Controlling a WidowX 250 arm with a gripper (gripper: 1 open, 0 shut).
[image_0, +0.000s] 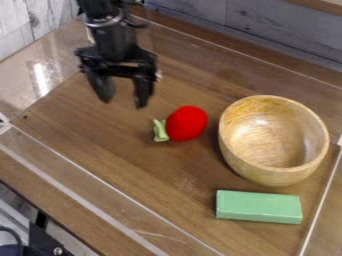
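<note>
My black gripper (120, 80) hangs open over the upper left of the wooden table, blurred, with nothing visible between its fingers. Down and to the right of it lies a red rounded object with a green stem (187, 123). Further right stands a round wooden bowl (274, 165), empty. Near the lower right lies a pale green rectangular block (258, 207).
The table (107, 150) is clear across its left. Transparent strips run along its edges, and grey plank walls (247, 25) stand behind it.
</note>
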